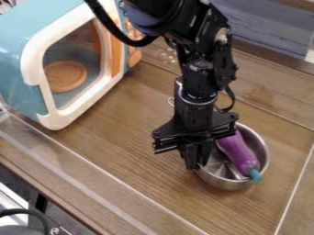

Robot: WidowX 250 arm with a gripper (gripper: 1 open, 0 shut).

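Observation:
The black gripper [196, 156] reaches down over the left side of a steel bowl [241, 184], its fingertips at or inside the rim; whether it is open or shut is hidden. A purple eggplant-like toy [240, 154] with a teal tip lies in the bowl, tilted, beside the fingers. The gripper body hides part of the bowl.
A toy microwave [55, 55] in light blue and white, its opening showing an orange disc, stands at the upper left. The wooden counter [123, 156] is clear left of the bowl. Cables lie at the lower left edge.

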